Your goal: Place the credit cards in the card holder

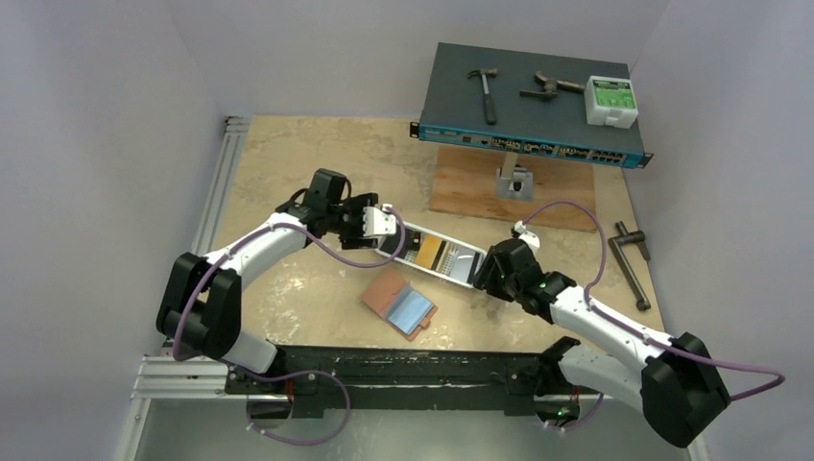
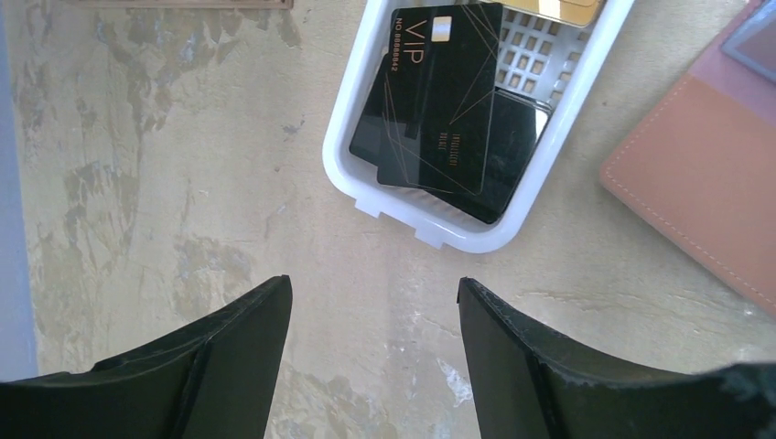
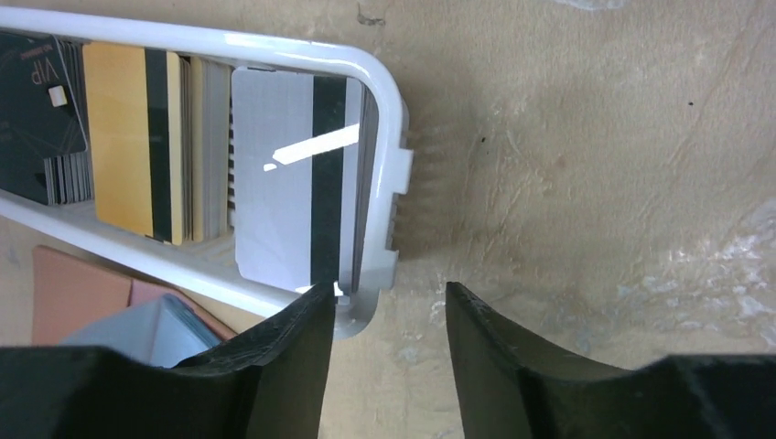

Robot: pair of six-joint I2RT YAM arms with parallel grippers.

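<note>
Black, gold and silver cards lie inside a white basket (image 1: 444,234) in the middle of the table. At its left end are black VIP cards (image 2: 439,101); the gold cards (image 3: 122,128) sit mid-basket, and the silver card (image 3: 274,174) is at the right end. The brown card holder (image 1: 385,286) lies spread open in front, its blue sleeve (image 1: 410,307) showing. My left gripper is partly open just off the basket's left end, nothing between its fingers. Past the right end, my right gripper is partly open and empty, one finger (image 3: 307,320) close to the rim.
A raised dark rack unit (image 1: 538,96) carrying hammers stands over a wooden board (image 1: 466,182) at the back. A metal tool (image 1: 631,269) lies at the right edge. The front left of the table is clear.
</note>
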